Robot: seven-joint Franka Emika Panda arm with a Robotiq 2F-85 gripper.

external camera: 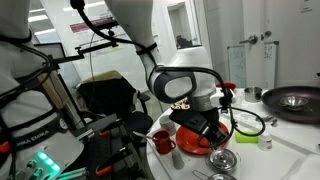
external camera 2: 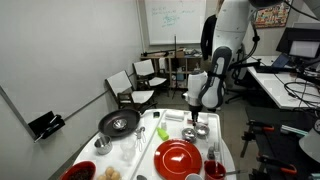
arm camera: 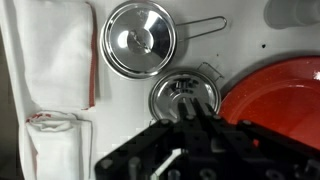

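In the wrist view my gripper looks shut, with nothing visible between its fingers. It is over a small round steel piece point(arm camera: 170, 97), which it partly covers. A larger round steel vessel point(arm camera: 137, 38) with a wire handle lies just beyond. The red plate point(arm camera: 275, 92) is at the right, partly hidden by the gripper. In exterior view 1 the gripper point(external camera: 217, 137) hangs over the near side of the red plate point(external camera: 192, 142), close to the steel piece point(external camera: 223, 158). Its height above the table is hard to judge.
Folded white cloths point(arm camera: 55, 55) line the left of the wrist view. A dark pan point(external camera: 291, 101) sits at the back right, near a green item point(external camera: 246, 138). A red mug stands close to the arm. White table with several small items on it lies between the pan and the plate.
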